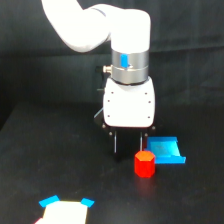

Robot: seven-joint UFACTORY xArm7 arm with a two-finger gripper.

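Note:
A red block with a hexagonal top (145, 163) stands upright on the dark table, at the near left side of a blue square patch (168, 158). My gripper (128, 150) points straight down, with its fingertips near the block's upper left. The fingers stand apart, and nothing shows between them. The right finger lies close to the block in the picture, and I cannot tell whether they touch. The block hides part of the blue patch.
A pale sheet (65, 212) with blue tape (87, 202) at its corners lies at the near left, cut off by the frame's bottom edge. The dark table (55, 150) on the left is clear.

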